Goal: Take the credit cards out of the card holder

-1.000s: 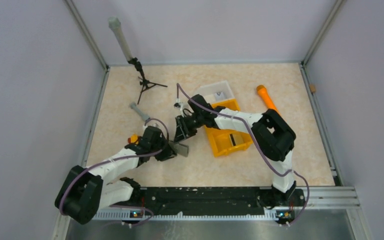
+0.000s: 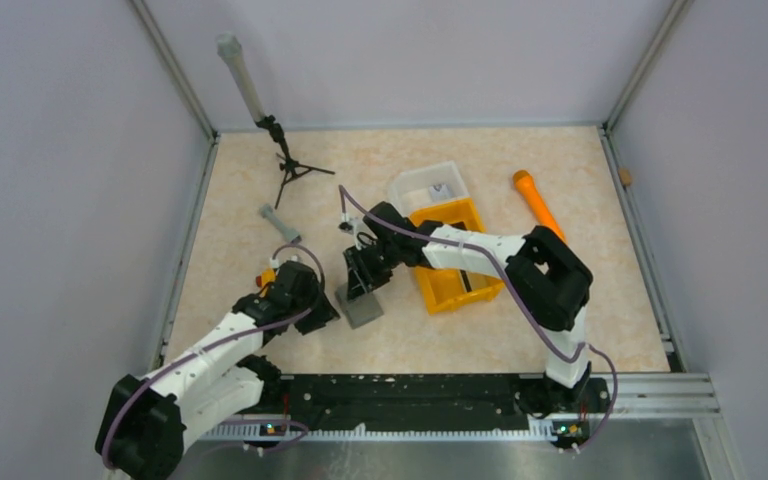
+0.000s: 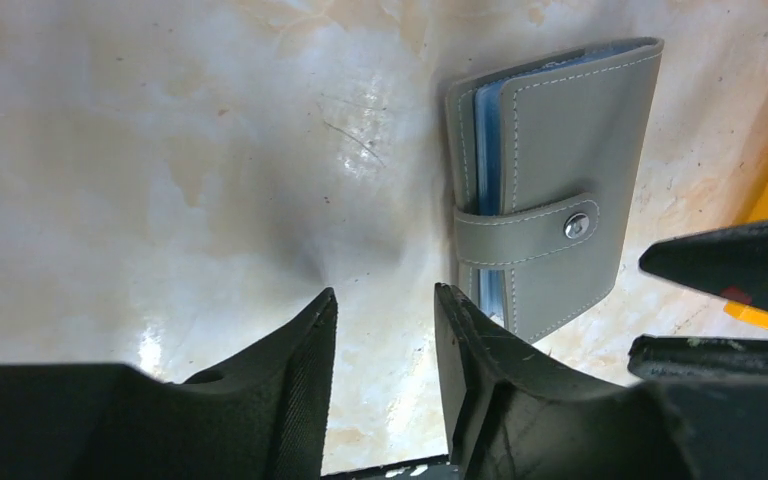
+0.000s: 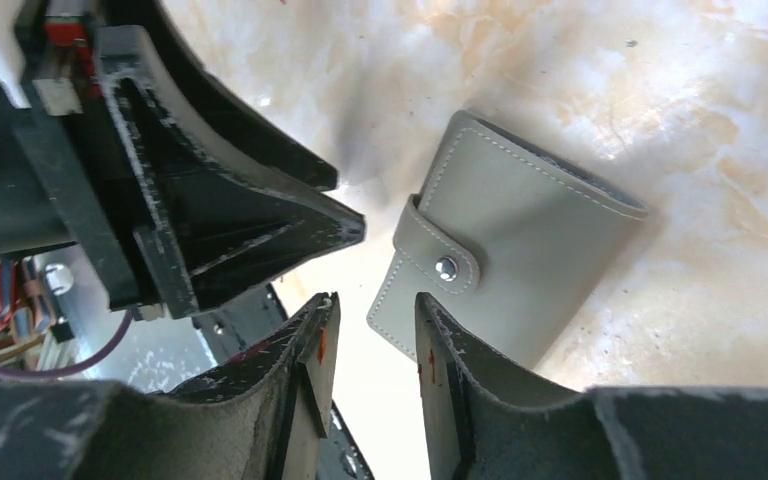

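Note:
A grey card holder (image 2: 362, 309) lies closed on the table between my two grippers. Its strap (image 3: 530, 232), with a metal snap, crosses over the front cover. Along its open side, the left wrist view shows blue inner sleeves (image 3: 489, 150); no separate card can be made out. My left gripper is open and empty, just beside the holder's strap side. Open as well, with nothing gripped, my right gripper hovers by the holder's lower edge, one fingertip overlapping it in the right wrist view.
The yellow bin (image 2: 439, 290) stands right of the holder, under my right arm, with a white tray (image 2: 428, 187) behind it. An orange microphone-shaped object (image 2: 540, 205) lies far right; a small tripod (image 2: 290, 165) stands back left. Front-centre table is clear.
The card holder, tilted between the grippers before, now lies flat. My left gripper has drawn back to the left and front; the right one has shifted slightly left and forward.

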